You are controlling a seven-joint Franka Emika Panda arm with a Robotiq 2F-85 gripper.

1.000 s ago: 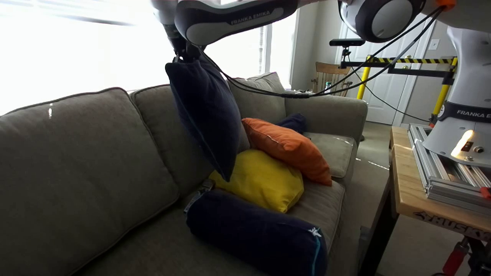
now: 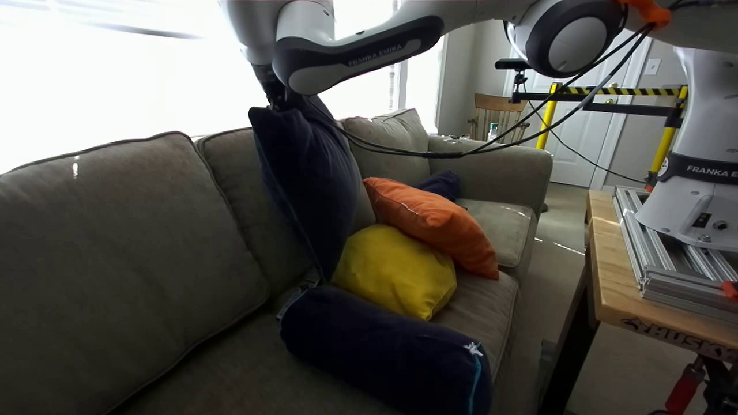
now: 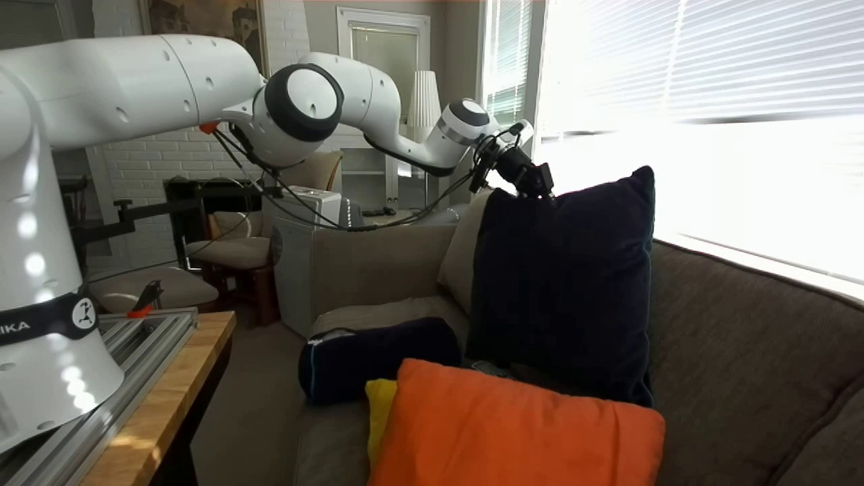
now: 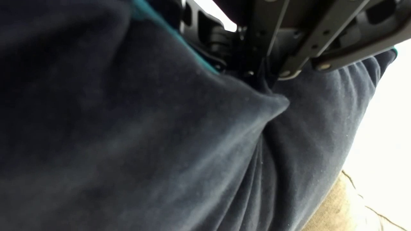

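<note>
A large navy square pillow [image 2: 308, 169] stands upright against the sofa's back cushions, its lower edge down at the seat behind the yellow pillow [image 2: 394, 270]. At its top edge my gripper [image 3: 544, 194] is shut on the fabric. In the wrist view the dark cloth [image 4: 185, 146] bunches into folds between the fingers, and teal piping runs along the edge. An orange pillow [image 2: 436, 221] leans beside the yellow one. A navy bolster [image 2: 387, 349] lies on the seat in front.
The grey sofa's back cushion [image 2: 117, 263] and its seat on the left are bare. Another dark pillow [image 2: 441, 184] sits near the far armrest [image 2: 505, 155]. Cables [image 2: 443, 153] hang from the arm. A wooden bench [image 2: 605, 276] carries the robot base.
The gripper and the square navy pillow have come down a little. The pillow's bottom corner has dropped behind the yellow pillow and swung back toward the backrest.
</note>
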